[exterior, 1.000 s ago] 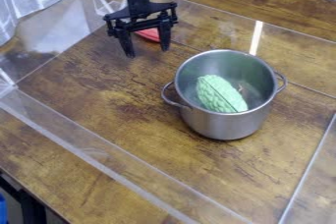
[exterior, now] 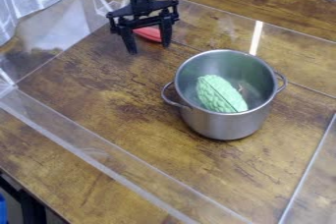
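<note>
My black gripper (exterior: pixel 147 29) is near the top of the view, its two fingers spread apart and pointing down over a red object (exterior: pixel 151 34) that lies on the wooden table. Whether the fingers touch it is unclear. A steel pot (exterior: pixel 223 123) stands to the right with a pale green, ridged vegetable-like object (exterior: pixel 218 94) lying inside it.
The wooden table (exterior: pixel 105 100) has clear room at the left and lower middle. Transparent edges or strips run along its left, top and right sides, and a dark edge lies at the upper right.
</note>
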